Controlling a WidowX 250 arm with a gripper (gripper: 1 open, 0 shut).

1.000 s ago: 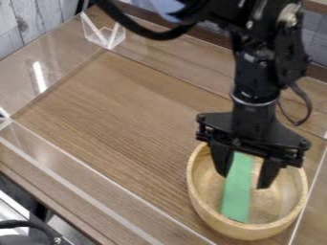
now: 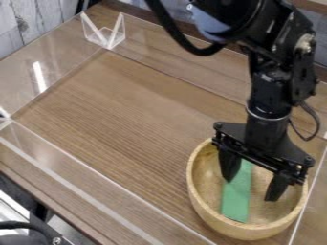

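A round tan bowl (image 2: 206,201) sits at the lower right of the table in the camera view, with a green oblong object (image 2: 235,201) lying inside toward its left side. My black gripper (image 2: 254,177) is open and reaches down into the bowl from above, its fingers over and to the right of the green object's upper end, which they partly hide. Nothing shows held between them.
The wooden table (image 2: 115,124) is clear across its left and middle. A small clear plastic item (image 2: 106,29) stands at the far top left. A black cable lies at the bottom left edge.
My gripper has shifted slightly rightward and turned somewhat from a second ago.
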